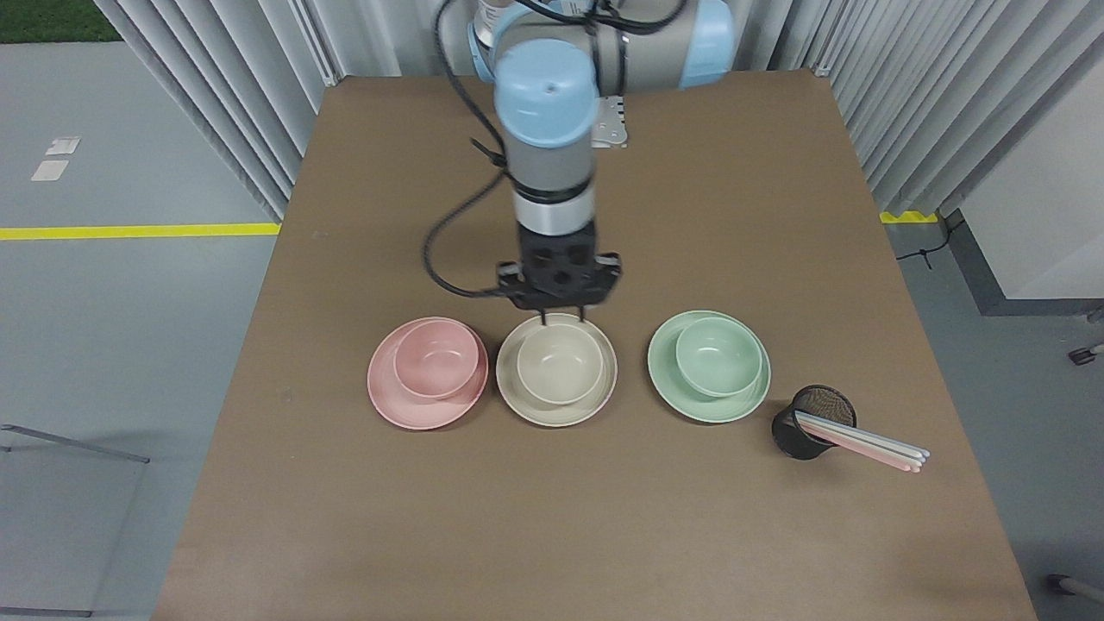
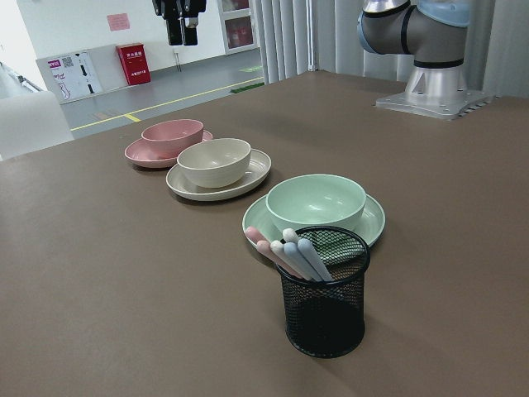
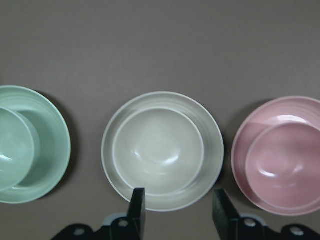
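Note:
My gripper (image 1: 561,316) hangs above the middle of the row of dishes, open with empty space between its fingers in the wrist view. Below it a cream bowl (image 1: 559,362) sits on a cream plate (image 1: 523,404). To the left are a pink bowl (image 1: 435,358) and plate (image 1: 404,414); to the right, a green bowl (image 1: 718,355) and plate (image 1: 693,404). A black mesh cup (image 2: 325,314) at the right holds several pink, white and pale blue chopsticks (image 1: 864,443), leaning out over its rim.
The brown table (image 1: 559,517) is clear in front of the dishes and behind them. Grey curtains stand behind the table's far edge.

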